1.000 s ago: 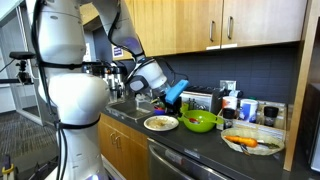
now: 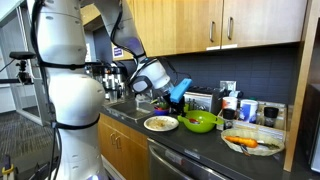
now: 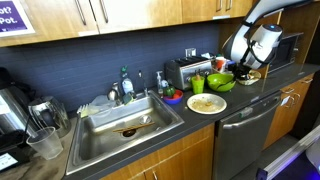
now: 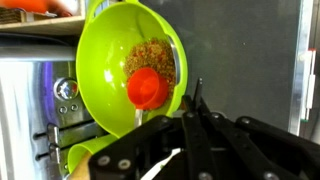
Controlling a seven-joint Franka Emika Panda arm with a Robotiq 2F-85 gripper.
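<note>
A lime-green bowl (image 4: 100,45) fills the left middle of the wrist view, holding brown grains (image 4: 150,58) and a red scoop (image 4: 147,88). My gripper is at the bowl's near rim, shut, with its fingers beside the bowl. In exterior view 1 the bowl (image 2: 203,122) is on the dark counter, with the gripper coming down at its left edge. A white plate with food (image 2: 160,124) lies left of the bowl.
A basket with a carrot and other food (image 2: 252,145) stands on the right of the counter. A toaster (image 3: 187,71) and a green cup (image 3: 197,84) are near the bowl. The sink (image 3: 125,125) is farther left. Counter in front of the bowl is clear.
The arm's wrist has shifted slightly to the right in exterior view 1. The bowl, the plate and the basket look unmoved.
</note>
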